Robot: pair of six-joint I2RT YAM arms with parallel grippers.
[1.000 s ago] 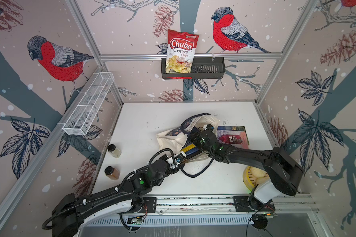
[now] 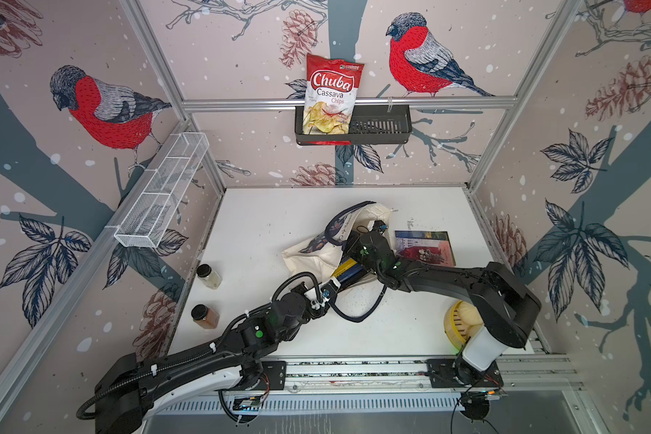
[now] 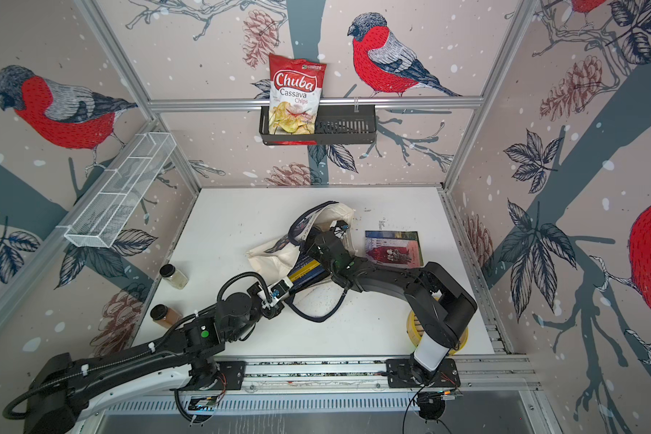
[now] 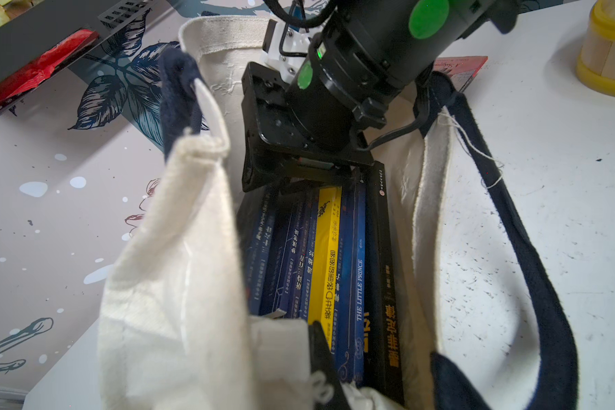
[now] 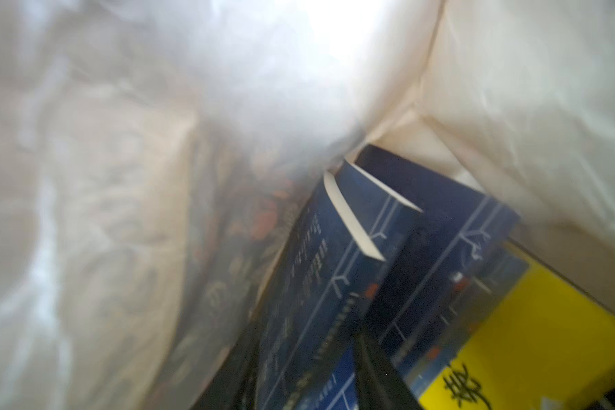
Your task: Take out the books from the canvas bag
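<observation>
The cream canvas bag (image 2: 309, 254) with dark blue handles lies in the middle of the table, its mouth spread. Inside stand several books (image 4: 352, 287), mostly dark blue spines plus a yellow one (image 4: 326, 266). My right gripper is inside the bag, its blurred fingers apart on both sides of a dark blue book (image 5: 321, 287); contact with it cannot be told. At the bag's near edge, my left gripper is shut with bunched canvas at its fingers, partly hidden by cloth. Another book (image 2: 424, 248) lies flat on the table, right of the bag.
Two small jars (image 2: 208, 275) stand at the table's left side. A yellow round container (image 2: 461, 324) is at the front right, near the right arm's base. Free table lies at the back left and front middle.
My right arm has shifted left, and the bag's back right side has moved slightly left with it, away from the flat book. The left arm stays still.
</observation>
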